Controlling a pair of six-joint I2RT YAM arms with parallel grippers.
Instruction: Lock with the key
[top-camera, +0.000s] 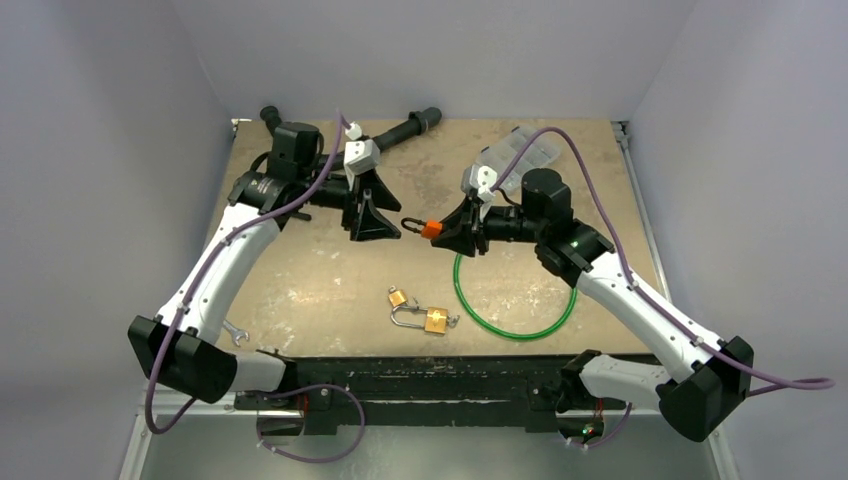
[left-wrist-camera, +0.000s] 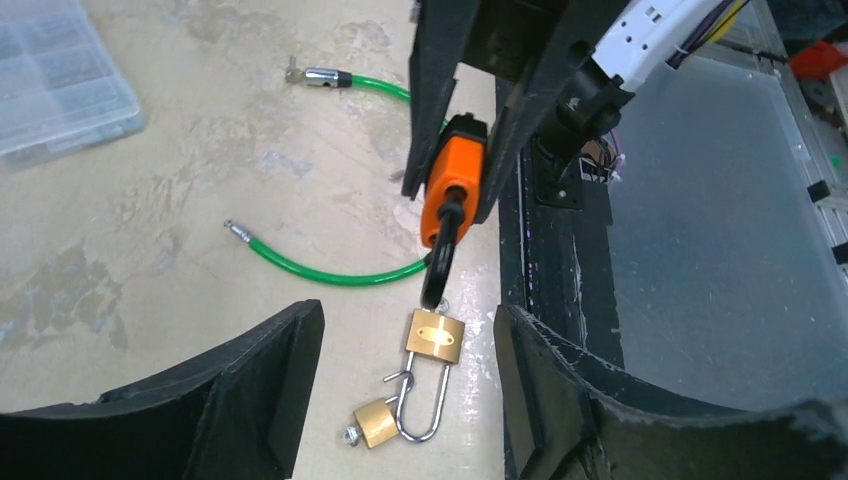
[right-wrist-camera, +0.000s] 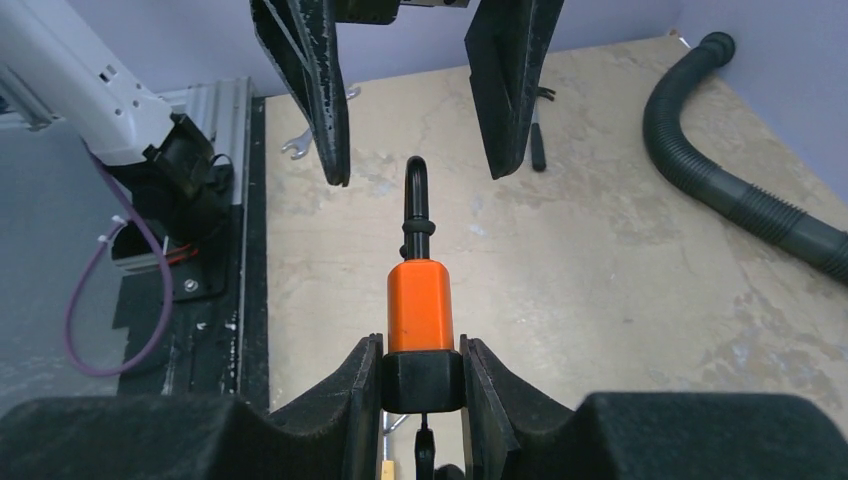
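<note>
An orange padlock with a black shackle is held off the table, with my right gripper shut on its black-based end. The shackle points away from that gripper, toward the left arm. Just beyond its tip, my left gripper stands open, fingers well apart with nothing between them. In the left wrist view, the padlock appears ahead of the spread left fingers. A small dark piece shows under the padlock; I cannot tell whether it is a key.
Two brass padlocks lie on the table below, a larger one and a smaller one. A green hose curves at right. Behind are a clear compartment box and a black corrugated hose.
</note>
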